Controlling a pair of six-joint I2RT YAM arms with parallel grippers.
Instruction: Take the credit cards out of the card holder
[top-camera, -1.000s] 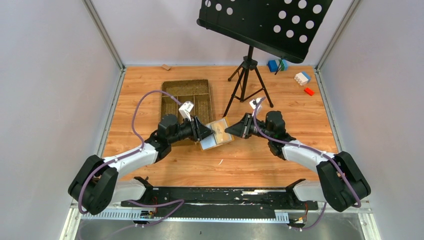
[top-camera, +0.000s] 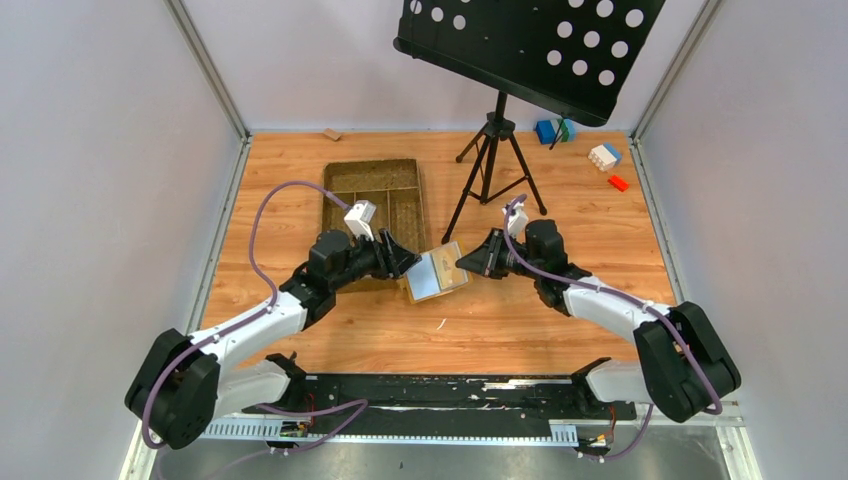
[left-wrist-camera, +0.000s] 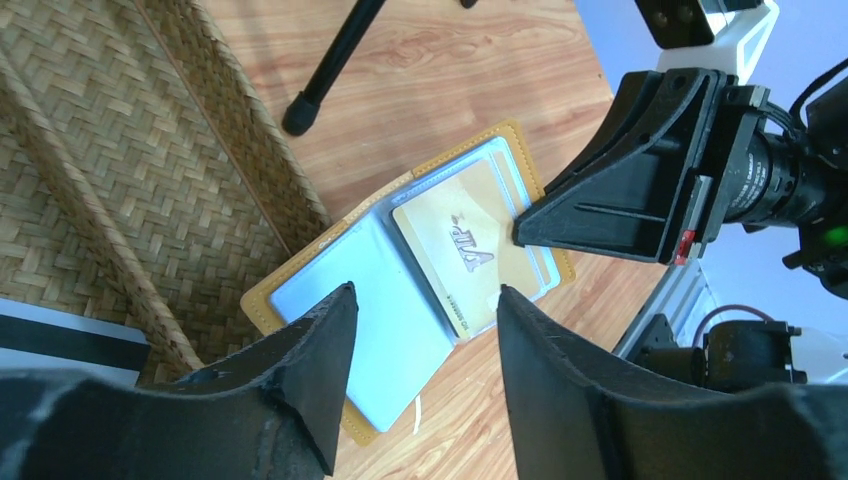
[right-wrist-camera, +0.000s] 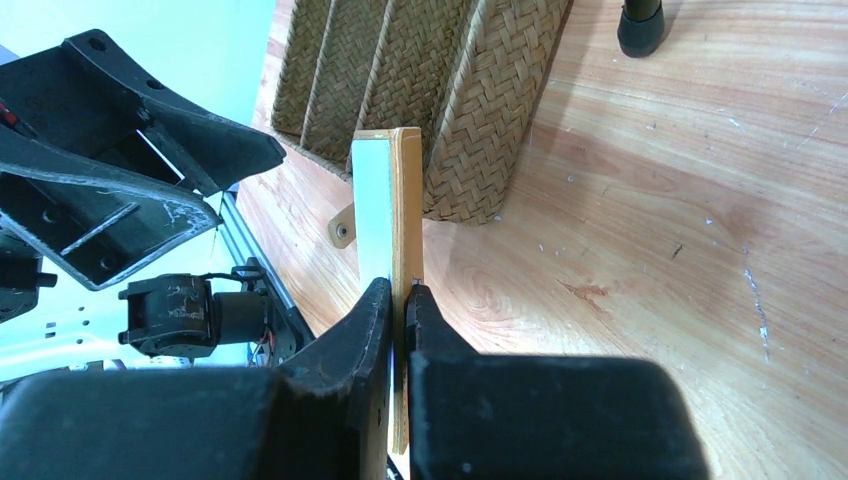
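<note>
The card holder is held above the table, tan at its edges with a light blue inside. In the left wrist view a tan card with dark print sits in its slot at the right half, and the blue half is bare. My right gripper is shut on the card holder, which shows edge-on between its fingers. My left gripper stands apart from the holder's left side, its fingers spread with nothing between them. A dark-and-white card lies in the basket.
The woven basket with compartments is behind and left of the holder. A black stand's tripod rises behind. Toy blocks lie at the back right. The table's front is mostly clear.
My left gripper has drawn back to the left, and its fingers now stand clear of the holder. The right gripper and the holder have shifted slightly to the right.
</note>
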